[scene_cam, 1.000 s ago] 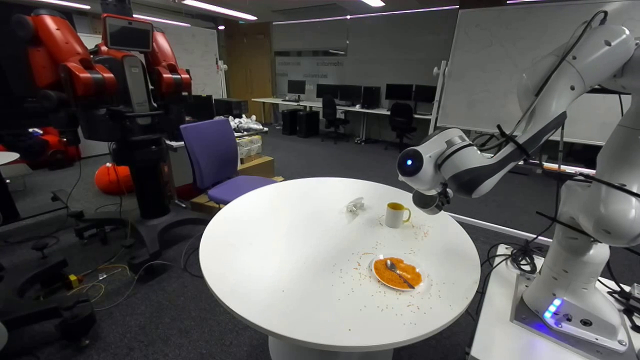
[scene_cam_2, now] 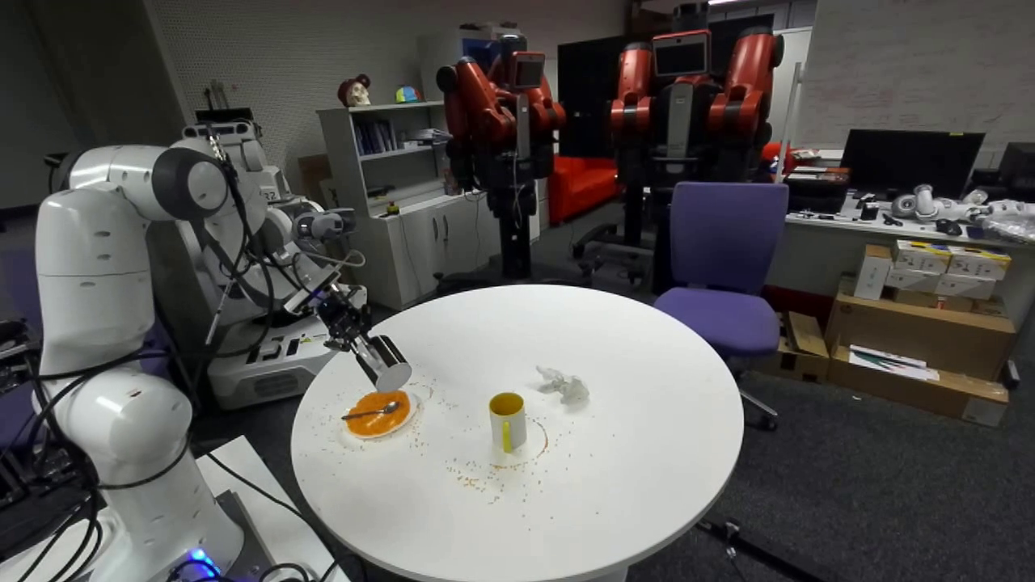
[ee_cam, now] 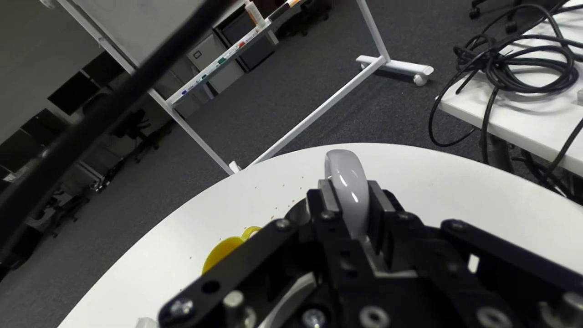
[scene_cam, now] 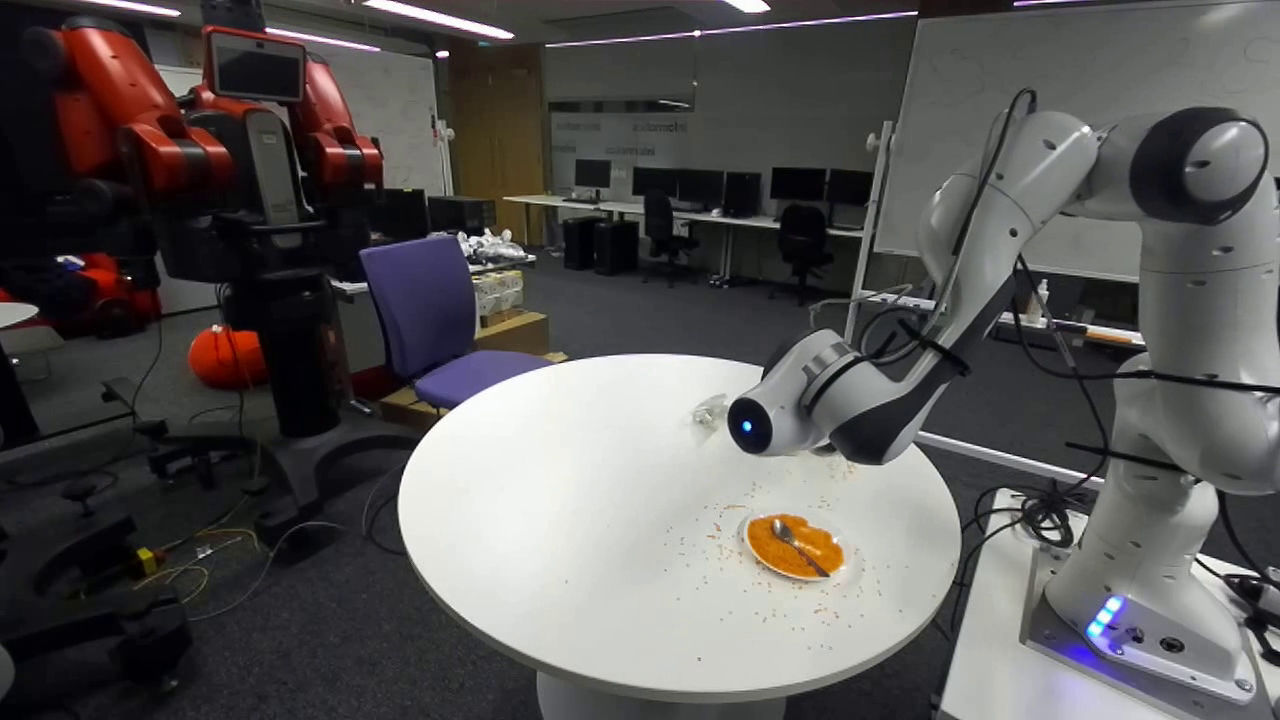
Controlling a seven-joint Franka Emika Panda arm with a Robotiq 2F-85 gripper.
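Observation:
A shiny silver cup (scene_cam_2: 379,359) hangs tilted above the table in exterior view 2, its pale round end turned downward. My gripper is shut on a smooth grey part (ee_cam: 350,180) that looks like the cup's handle. Below and beside the cup lies a white plate (scene_cam: 752,552) heaped with orange grains (scene_cam: 774,554), a spoon (scene_cam: 795,542) resting on top. A white mug (scene_cam_2: 507,428) with a yellow inside and handle stands upright to the right of the held cup in exterior view 2. My arm hides that mug in exterior view 1.
Loose grains lie scattered on the round white table (scene_cam: 540,504) around plate and mug. Crumpled clear plastic (scene_cam_2: 563,385) sits behind the mug. Much of the table's left side in exterior view 1 is clear. A purple chair (scene_cam: 426,306) stands by the edge.
My arm has swung left and lower in exterior view 1. The mug, visible there before, is now behind the arm. Plate and spoon look unmoved.

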